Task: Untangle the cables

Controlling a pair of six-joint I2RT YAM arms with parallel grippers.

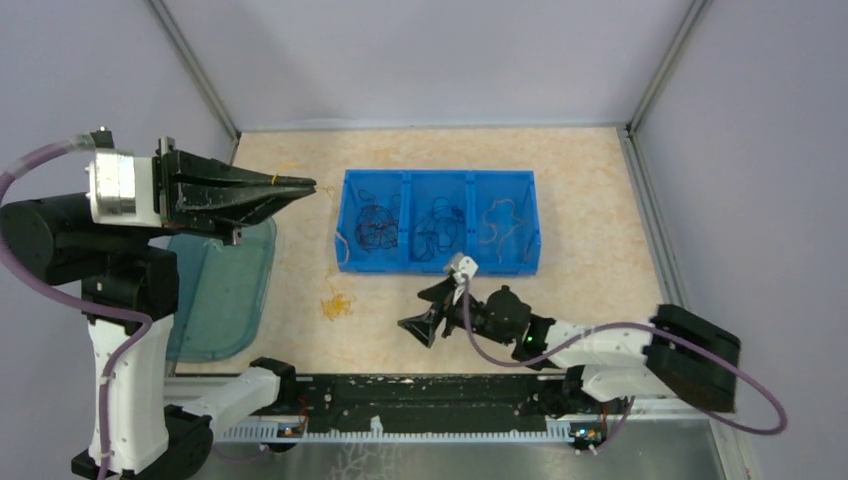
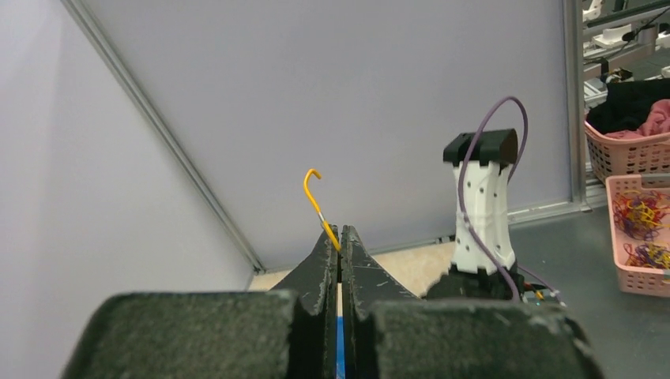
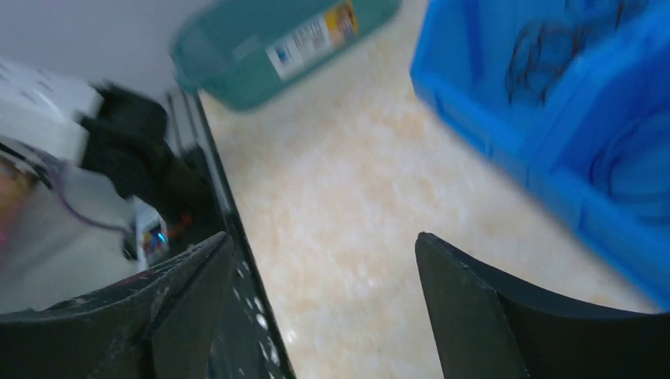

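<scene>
High on the left, my left gripper (image 1: pixel 312 187) is shut on a yellow cable (image 2: pixel 309 189), whose hooked end pokes above the fingertips in the left wrist view. From it thin yellow-orange strands dangle, with a yellow clump (image 1: pixel 336 306) low left of the blue three-compartment bin (image 1: pixel 505 265). Dark tangled cables (image 1: pixel 376 225) lie in the left and middle compartments, a pale one (image 1: pixel 502 230) in the right. My right gripper (image 1: pixel 420 318) is open in front of the bin; the right wrist view is blurred and shows no cable between its fingers.
A teal tray (image 1: pixel 220 300) lies at the left beneath the left arm. The pale table (image 1: pixel 590 170) is clear right of and behind the bin. Walls enclose it. Pink baskets (image 2: pixel 640 268), one with colourful cables and one with dark and pink cloth, stand outside in the left wrist view.
</scene>
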